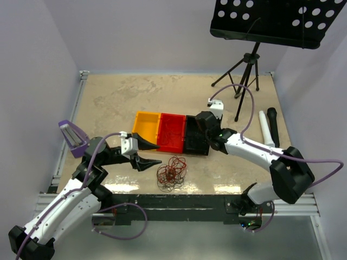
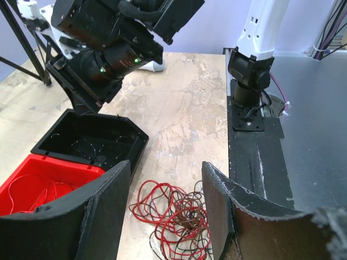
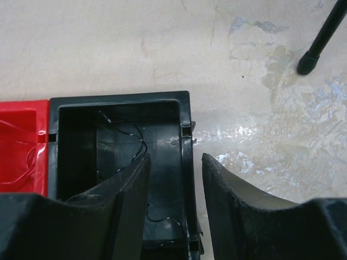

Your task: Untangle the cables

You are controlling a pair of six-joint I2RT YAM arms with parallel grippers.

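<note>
A tangled pile of red and dark cables (image 1: 172, 173) lies on the table in front of the bins; in the left wrist view the same cables (image 2: 176, 219) show beyond the fingers. My left gripper (image 1: 160, 154) is open to the left of the pile, nothing between its fingers. Red cable (image 2: 23, 184) lies in the red bin (image 1: 172, 131). Thin dark cables (image 3: 142, 142) rest in the black bin (image 3: 119, 99). Over that bin's right edge, my right gripper is open and empty; in the top view its own arm hides its fingers.
The yellow bin (image 1: 145, 125) joins the red one on the left. A stand with tripod legs (image 1: 250, 67) is at the back right. A white cylinder (image 1: 265, 128) and a black one (image 1: 273, 126) lie at the right edge. The back left of the table is clear.
</note>
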